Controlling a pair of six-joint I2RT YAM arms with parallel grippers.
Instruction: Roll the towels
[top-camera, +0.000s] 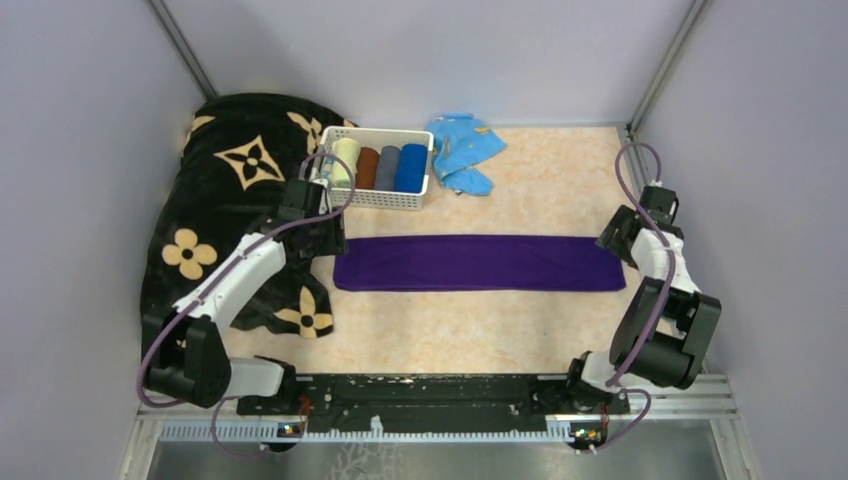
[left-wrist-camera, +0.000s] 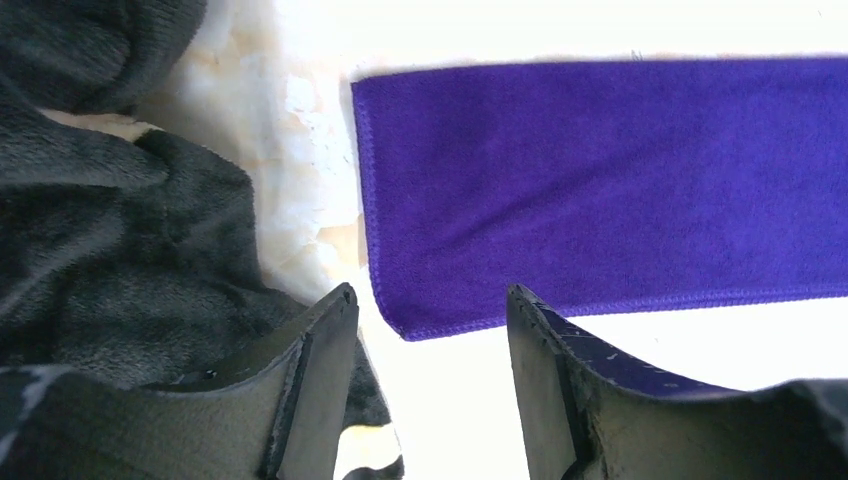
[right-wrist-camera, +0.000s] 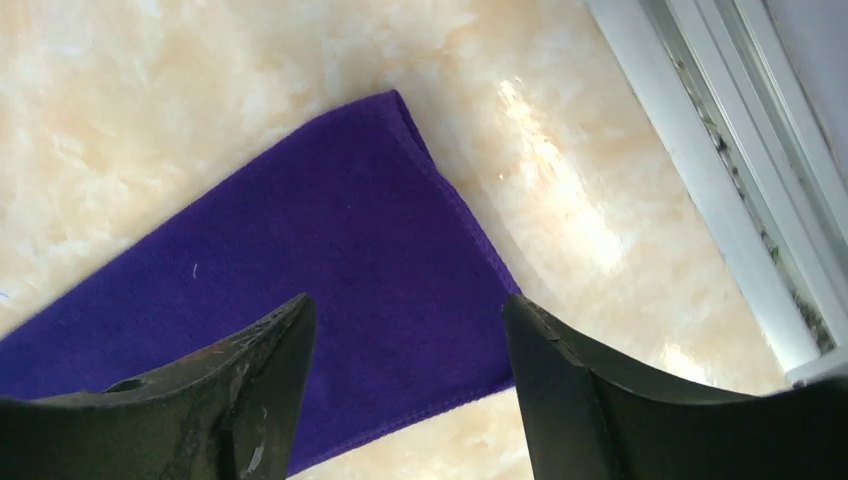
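Observation:
A purple towel lies flat as a long folded strip across the middle of the table. My left gripper is open above the strip's left end, with its lower corner showing between the spread fingers and nothing gripped. Over the right end, my right gripper also stands open and empty; the towel's end edge runs down toward one finger. In the top view both arms hide small parts of the table near the towel's ends.
A white basket at the back holds several rolled towels. Beside it lies a crumpled light-blue cloth. A black patterned blanket covers the left side. Bare table stretches in front of and behind the strip; a metal rail borders the right.

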